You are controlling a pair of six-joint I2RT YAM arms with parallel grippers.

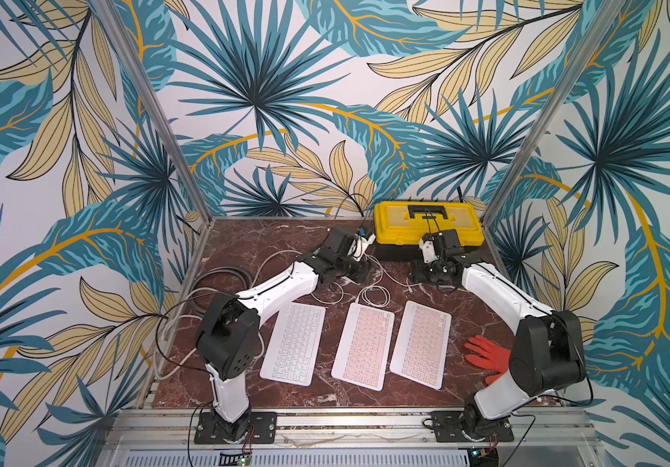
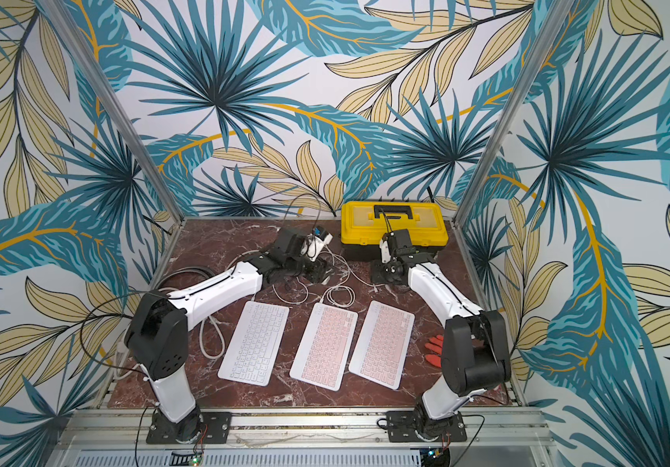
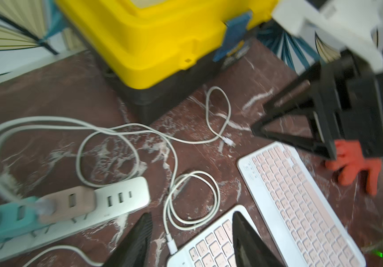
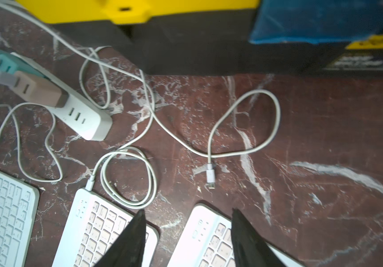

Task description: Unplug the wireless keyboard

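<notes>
My left gripper (image 1: pixel 354 264) is raised over the power strip (image 3: pixel 120 195), which carries teal and beige plugs; its fingertips are apart, with nothing seen between them. My right gripper (image 1: pixel 424 276) hangs open in front of the toolbox, above a loose white cable end (image 4: pixel 210 175). Three white keyboards lie on the table: left (image 1: pixel 292 342), middle (image 1: pixel 362 346) and right (image 1: pixel 420 342). In the right wrist view, cables are attached at the top of the left and middle keyboards; the loose connector lies just beyond the right keyboard's top edge (image 4: pixel 200 213).
A yellow-and-black toolbox (image 1: pixel 428 222) stands at the back right. Dark and grey cable coils (image 2: pixel 194 276) lie at the left, and a red glove (image 1: pixel 486 354) at the right. Bare marble table (image 4: pixel 333 133) lies right of the loose connector.
</notes>
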